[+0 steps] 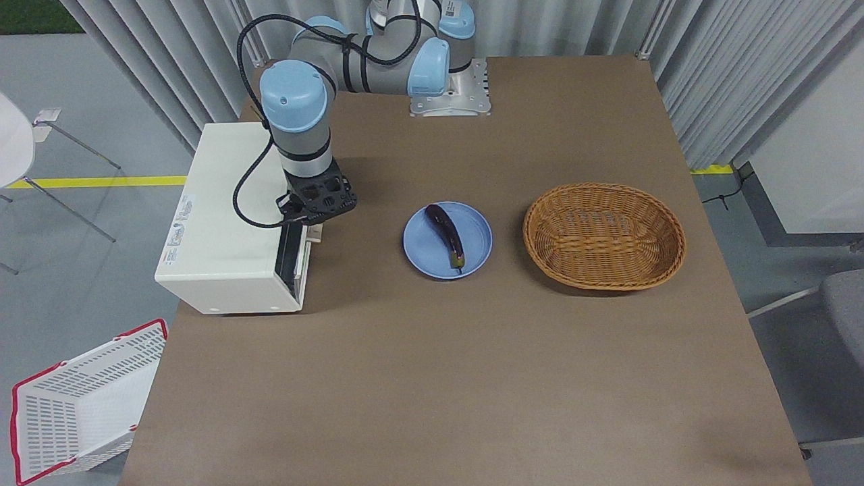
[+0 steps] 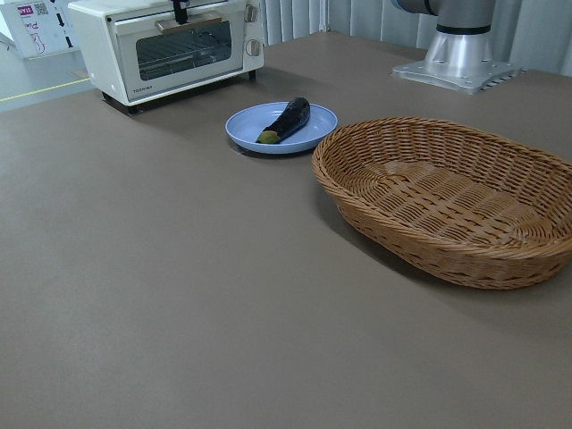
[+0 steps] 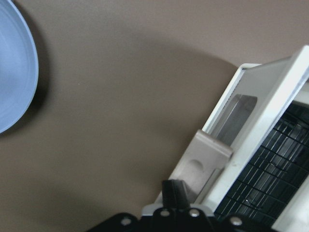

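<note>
The white toaster oven [image 1: 219,235] stands at the table's left, its door partly swung down, with the wire rack inside showing in the wrist view. My gripper is at the door's handle [image 3: 203,159]; whether its fingers are shut on it is hard to tell. A dark eggplant [image 1: 445,235] lies on a blue plate [image 1: 421,247] to the right of the oven, also seen in the left camera view.
A woven basket [image 1: 603,235] sits right of the plate. The front half of the brown table [image 1: 478,372] is clear. A white laundry basket [image 1: 81,405] is on the floor at the lower left.
</note>
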